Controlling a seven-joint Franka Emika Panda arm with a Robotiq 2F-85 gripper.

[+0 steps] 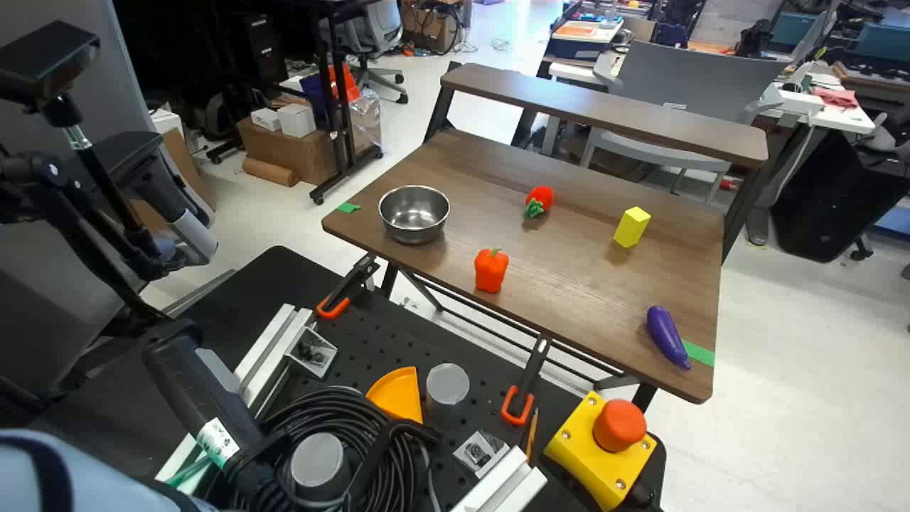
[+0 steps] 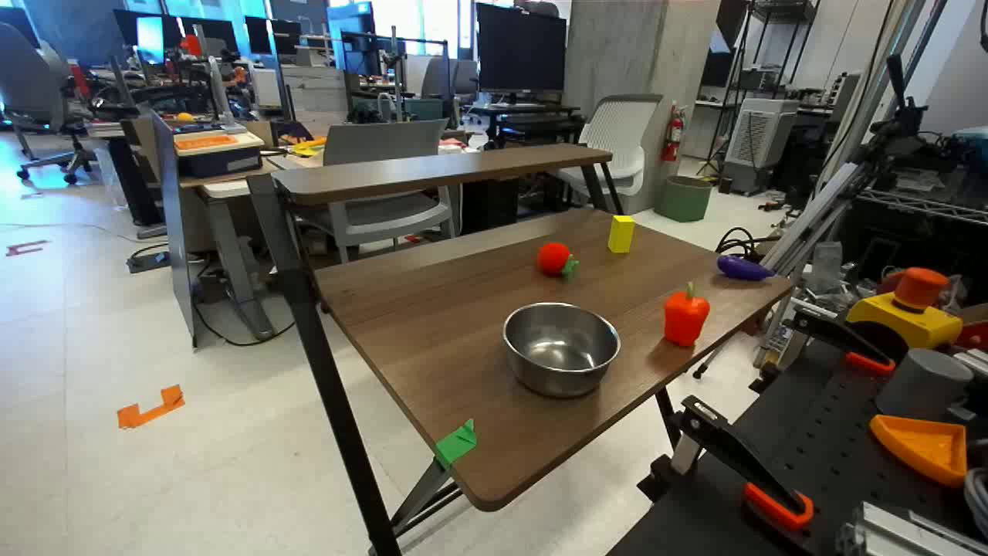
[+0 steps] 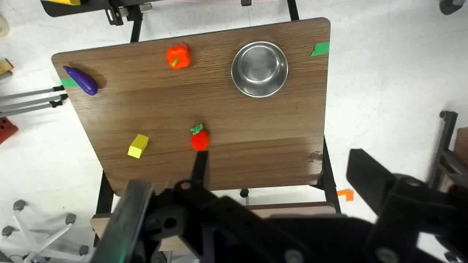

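Observation:
My gripper is open in the wrist view, high above the wooden table (image 3: pixel 263 131), with nothing between its fingers. A steel bowl (image 3: pixel 259 70) stands empty near one long edge. Along that same edge sits an orange-red bell pepper (image 3: pixel 178 56). A red fruit or vegetable with green leaves (image 3: pixel 200 140) lies around mid-table, close to one fingertip in the image but far below it. The yellow block (image 1: pixel 632 227) stands beyond it, and a purple eggplant (image 1: pixel 667 337) lies at the right end in exterior view 1. Neither exterior view shows the gripper.
A raised shelf (image 1: pixel 597 107) runs along the table's far side. On the near side, a black perforated bench carries clamps, coiled cable (image 1: pixel 341 435) and a red stop button (image 1: pixel 619 425). Green tape (image 2: pixel 455 444) marks the table ends. Much of the tabletop is bare.

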